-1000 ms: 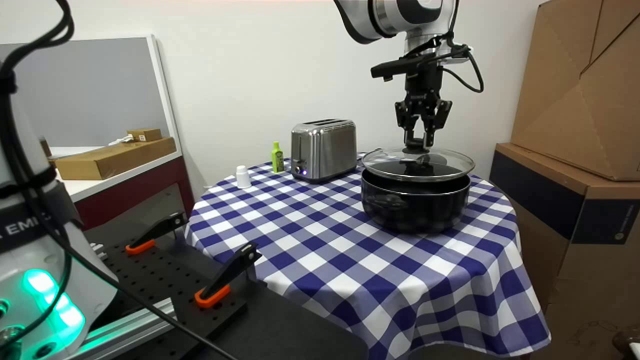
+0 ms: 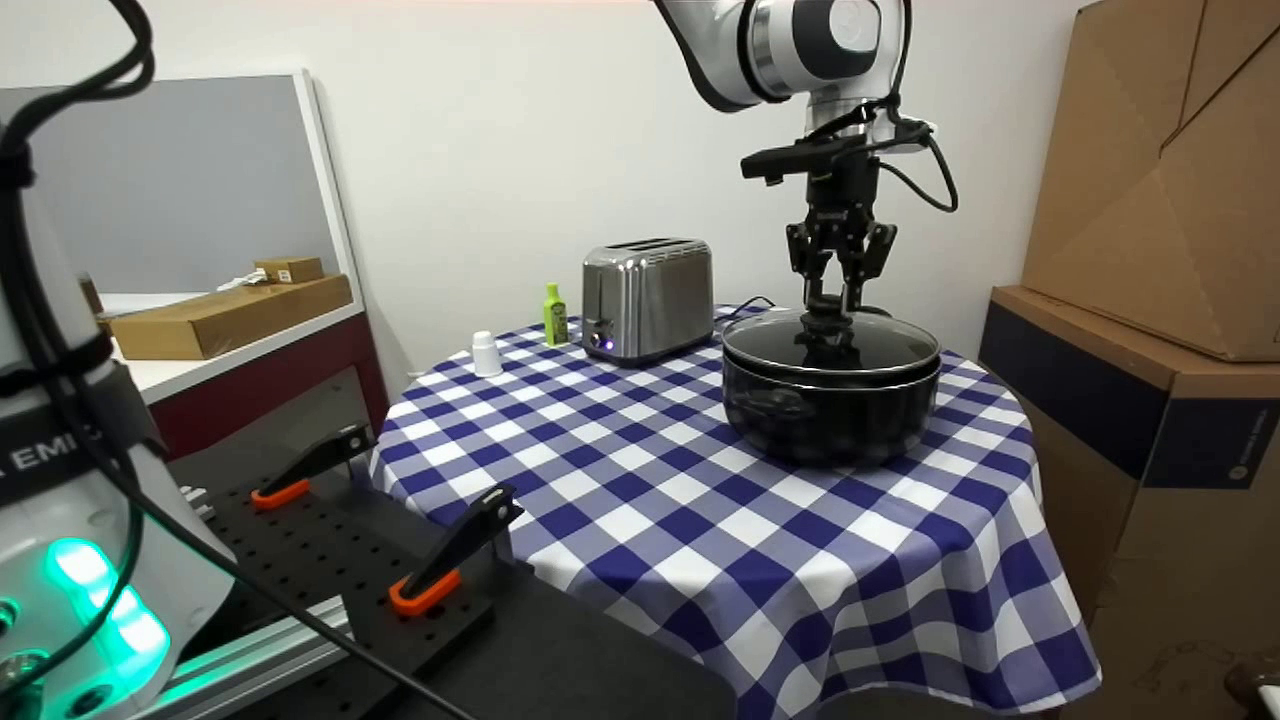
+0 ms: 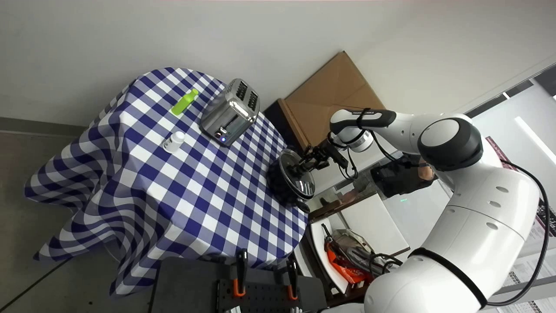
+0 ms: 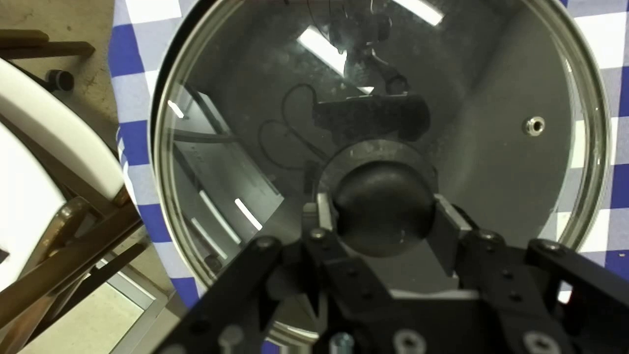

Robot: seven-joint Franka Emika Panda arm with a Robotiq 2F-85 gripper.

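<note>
A black pot (image 2: 828, 420) stands near the right edge of the checked table. Over its mouth lies a glass lid (image 2: 882, 342) with a metal rim, level or nearly so. In the wrist view the lid's round black knob (image 4: 384, 206) sits between the two fingers of my gripper, one finger against each side. My gripper points straight down from above the pot. In exterior view 2 the lid (image 3: 302, 180) and pot (image 3: 279, 185) are partly hidden by the gripper.
A steel toaster (image 2: 654, 300) stands at the back of the table, left of the pot. Farther left are a green bottle (image 2: 554, 316) and a white shaker (image 2: 486, 355). Cardboard boxes (image 2: 1140, 264) rise close on the right. The table's middle is free.
The lid has come down with my gripper and slightly left. A second ago a wider gap showed between lid and pot; now the lid is just above the pot's rim.
</note>
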